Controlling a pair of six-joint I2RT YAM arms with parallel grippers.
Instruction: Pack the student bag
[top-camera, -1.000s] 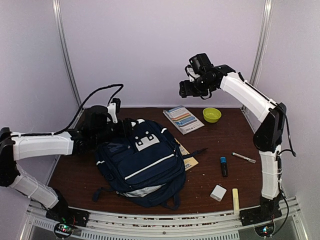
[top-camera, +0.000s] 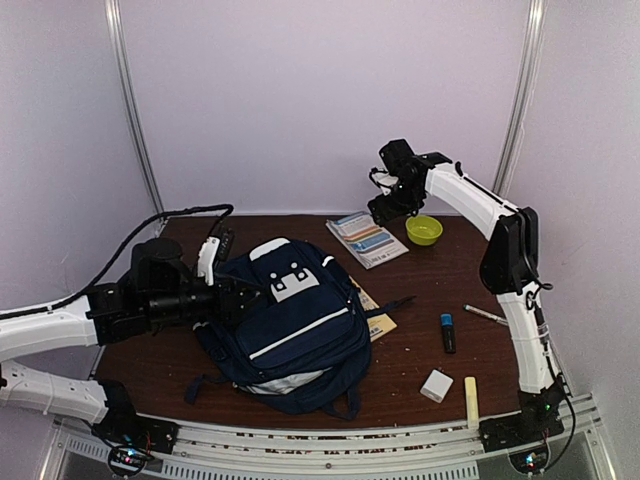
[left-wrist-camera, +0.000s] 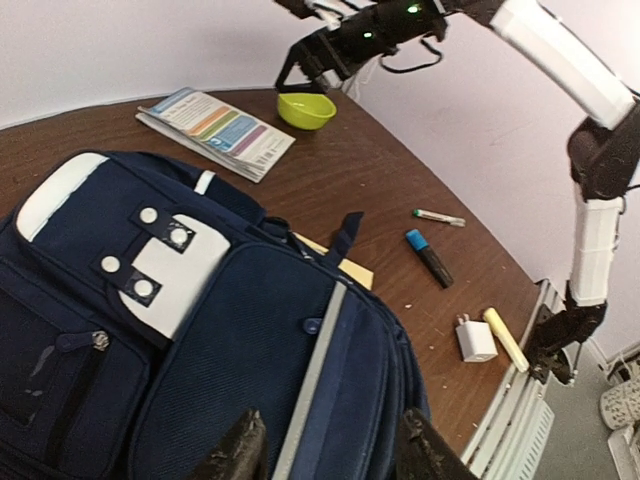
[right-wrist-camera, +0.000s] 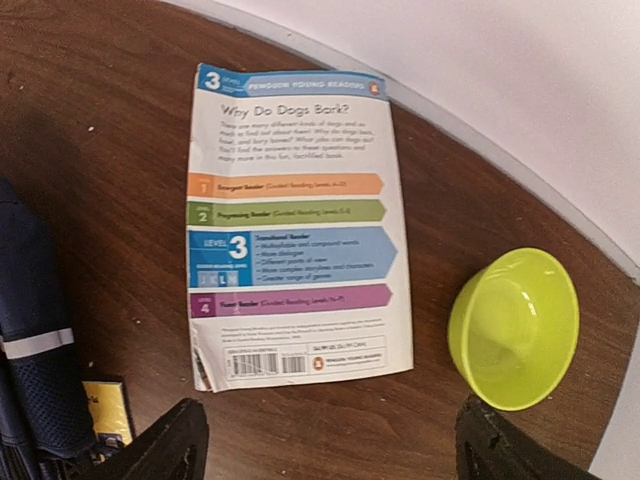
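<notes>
The navy backpack (top-camera: 290, 330) lies on the table's left-middle. My left gripper (top-camera: 245, 295) is low over it; in the left wrist view its fingertips appear apart against the bag's fabric, and whether they grip any is unclear. My right gripper (top-camera: 385, 208) is open above the back of the table, over a reading book (right-wrist-camera: 295, 230) beside a green bowl (right-wrist-camera: 512, 325). A second, yellow book (top-camera: 382, 324) is partly under the bag. A blue-capped marker (top-camera: 448, 334), a pen (top-camera: 486, 314), a white charger cube (top-camera: 436, 386) and a pale yellow stick (top-camera: 471, 400) lie at the right.
The wooden table (top-camera: 150, 380) has bare room right of the bag, between the books and small items. Walls stand at the back and both sides, and a metal rail (top-camera: 330, 440) runs along the front edge.
My left gripper has moved toward the front over the bag. My right gripper has descended toward the book and bowl. The objects on the table look unmoved.
</notes>
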